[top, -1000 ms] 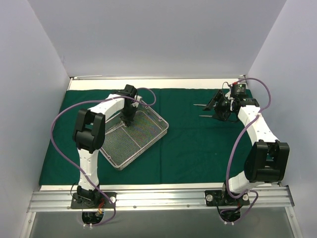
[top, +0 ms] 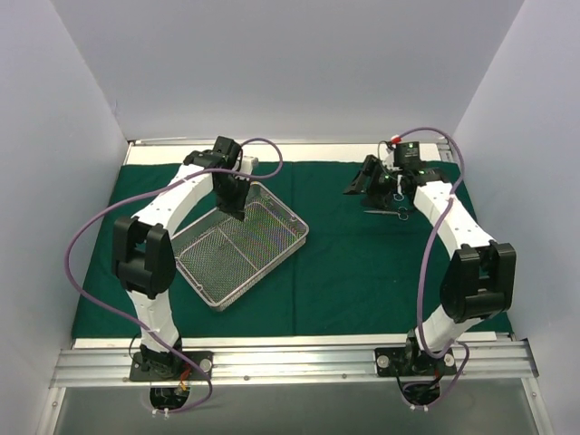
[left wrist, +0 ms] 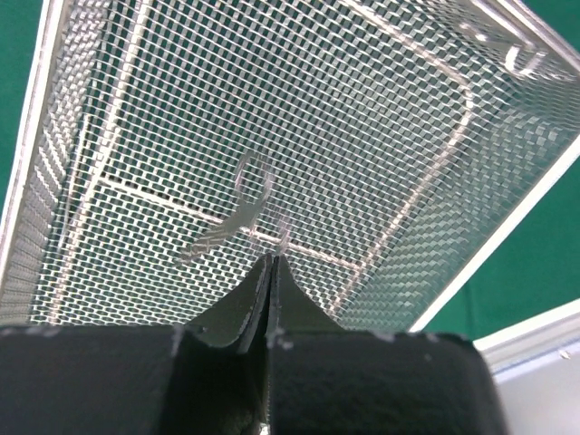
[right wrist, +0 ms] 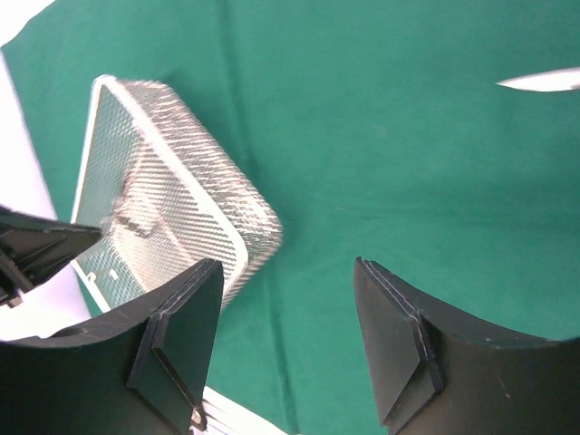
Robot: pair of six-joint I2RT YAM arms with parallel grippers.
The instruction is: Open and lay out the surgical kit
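Note:
The wire-mesh tray (top: 240,263) sits tilted on the green cloth at left. My left gripper (top: 234,208) is over its back part; in the left wrist view its fingertips (left wrist: 270,263) are shut, with a blurred, translucent-looking metal instrument (left wrist: 246,213) beneath or behind them; whether they touch it I cannot tell. My right gripper (top: 362,181) stands open over the right side of the cloth, above instruments (top: 381,212) laid there, partly hidden by the arm. In the right wrist view a pale blade (right wrist: 544,82) lies at upper right.
The middle and front right of the green cloth (top: 362,281) are clear. Grey walls (top: 45,227) bound both sides, and a white rail (top: 299,152) runs along the back.
The left arm has risen and shifted slightly from its spot in the tray. The right arm has moved left and up, showing more of the instruments beneath it.

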